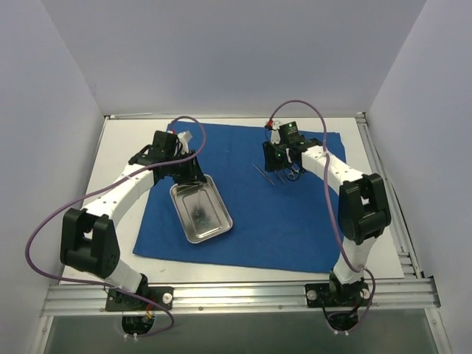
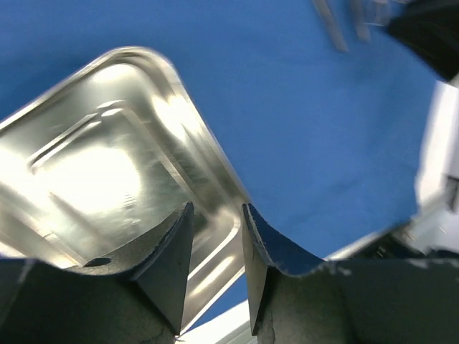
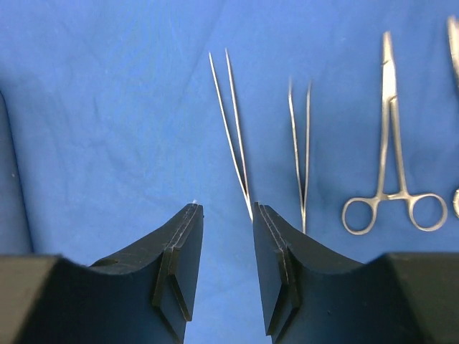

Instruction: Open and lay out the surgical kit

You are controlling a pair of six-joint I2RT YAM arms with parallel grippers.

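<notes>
Flat on the blue drape (image 1: 258, 221) sits a shiny metal tray (image 1: 200, 214), empty inside. My left gripper hovers above its far end, fingers apart, with nothing between them. Over the drape's right part my right gripper is also open and empty. In the right wrist view, a thin pair of tweezers (image 3: 236, 132) lies just ahead of the fingertips, its closed end near the right finger. A second pair of tweezers (image 3: 298, 154) is beside it, then scissor-handled forceps (image 3: 389, 122). Another instrument (image 3: 455, 43) is cut off at the right edge.
The drape's middle and front are clear. A white table (image 1: 110, 177) shows around the drape, with a metal rail (image 1: 243, 295) along the front. Purple cables (image 1: 327, 173) loop over both arms.
</notes>
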